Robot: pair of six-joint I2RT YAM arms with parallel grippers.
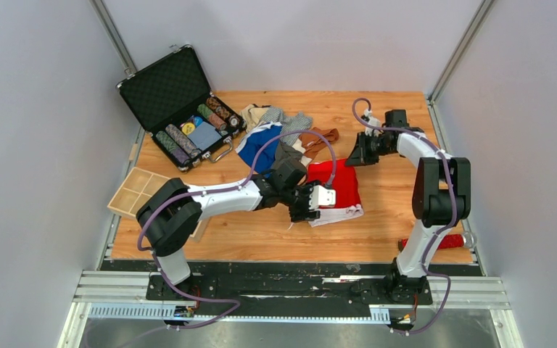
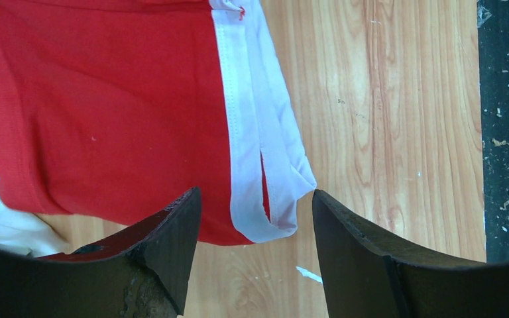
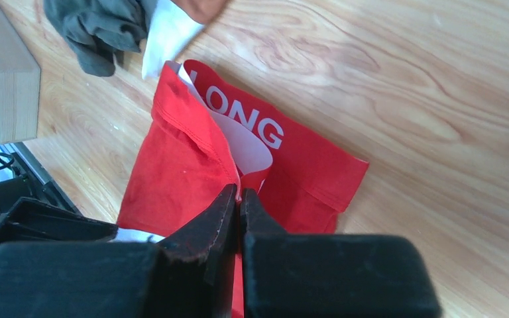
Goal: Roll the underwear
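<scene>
The red underwear (image 1: 344, 186) lies folded on the wooden table, its white waistband (image 1: 339, 214) toward the front edge. Its far edge is pinched by my right gripper (image 1: 356, 161), whose fingers close on red cloth with white lettering beside them in the right wrist view. My left gripper hovers open over the near left corner. White waistband cloth (image 2: 265, 215) shows between and beyond its fingertips in the left wrist view, with neither finger clamped on it. Part of the underwear's left side is hidden under the left arm in the top view.
Behind the underwear is a heap of other garments, with a blue one (image 1: 254, 141) and a brown one (image 1: 320, 143). An open case (image 1: 181, 109) and a wooden divided tray (image 1: 139, 192) stand at left. A red roll (image 1: 450, 241) lies front right. The back right is clear.
</scene>
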